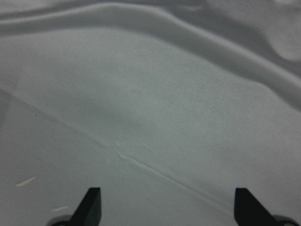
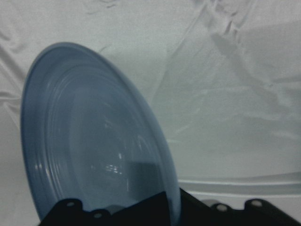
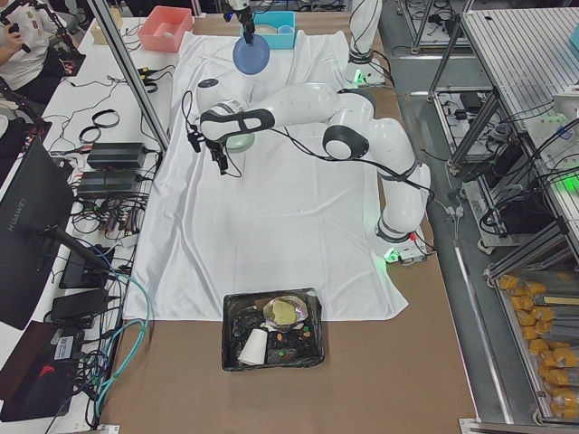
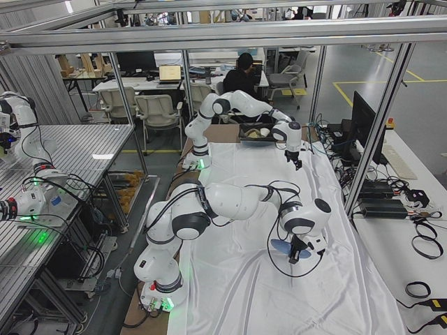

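A blue plate [image 3: 251, 56] [image 2: 89, 136] hangs tilted from my right gripper, which is shut on its rim, at the far end of the cloth in the camera left view. A pale green plate [image 3: 241, 143] lies on the white cloth [image 3: 262, 235], partly hidden by my left arm. My left gripper [image 3: 220, 165] is open above the cloth beside the green plate, with only bare cloth below it in the left wrist view.
A teal bin [image 3: 283, 20] stands at the far end. A black tray [image 3: 232, 355] with waste, a cup and a bowl lies at the near edge. A red bin [image 3: 163, 27] is on the side table. The cloth's middle is clear.
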